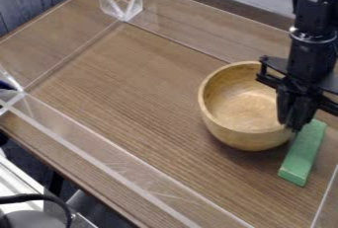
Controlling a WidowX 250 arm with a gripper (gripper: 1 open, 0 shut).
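Note:
My black gripper (pixel 294 123) reaches down from the top right, its tips low at the right rim of a tan bowl (pixel 231 109), beside the upper end of a green block (pixel 302 161). The fingertips look shut, with nothing visible between them, though the dark shapes overlap and are hard to tell apart. The bowl rests upright on the wooden table, and the green block lies flat to its lower right, partly behind the gripper at its top end.
The wooden table (pixel 119 84) is clear on the left and middle. Clear plastic edges run along its left and front. A clear angular piece (pixel 122 5) stands at the back left. A black cable lies at the lower left.

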